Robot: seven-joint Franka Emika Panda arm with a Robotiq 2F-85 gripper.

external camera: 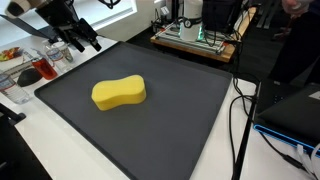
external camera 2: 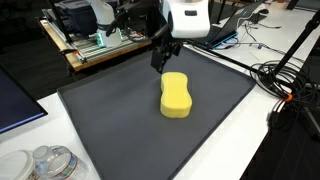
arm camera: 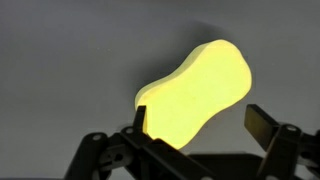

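A yellow sponge [external camera: 119, 92], narrowed at its middle, lies flat on the dark mat. Exterior view 2 has the same sponge [external camera 2: 175, 96] right of the mat's centre. From above, the wrist view finds the sponge [arm camera: 199, 90] beyond and partly between the fingers, its lower end close to the left one. My gripper is open, with its two black fingers wide apart and nothing held. In exterior view 1 the gripper [external camera: 84, 42] hangs at the upper left, above the mat's far edge and clear of the sponge.
Clear bottles and a red container [external camera: 45, 69] stand by the mat's left edge. A clear plastic bottle and a white-lidded tub [external camera 2: 54, 160] sit at the lower left of exterior view 2. Black cables [external camera: 240, 110] run along the right side. Around the sponge the mat [external camera: 180, 120] is bare.
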